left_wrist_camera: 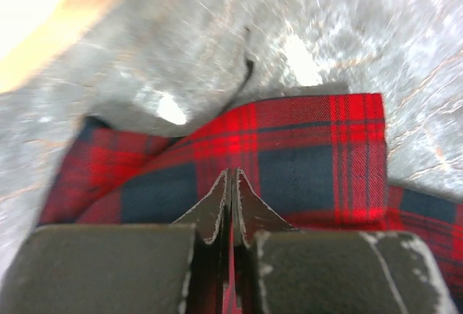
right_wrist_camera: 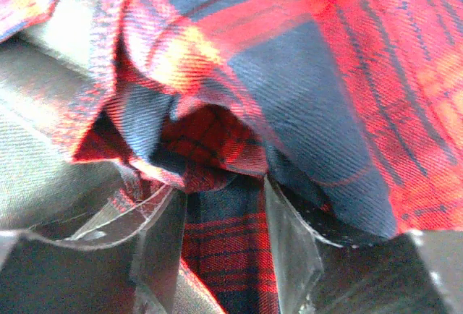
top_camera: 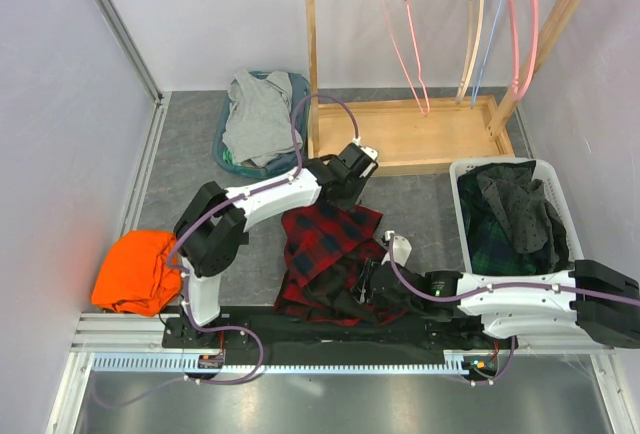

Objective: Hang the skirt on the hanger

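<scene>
The red and navy plaid skirt [top_camera: 325,259] lies crumpled on the grey floor between my arms. My left gripper is shut above its upper part, nothing visible between the fingers. My right gripper is low in the folds at the lower right of the skirt, part open, with cloth behind and between its fingertips; whether it grips any is unclear. Pink hangers [top_camera: 413,39], along with cream and blue ones, hang on the wooden rack [top_camera: 400,134].
A blue basket [top_camera: 222,154] with grey cloth stands at back left. An orange pile [top_camera: 130,269] lies at left. A white basket [top_camera: 560,219] with dark clothes stands at right.
</scene>
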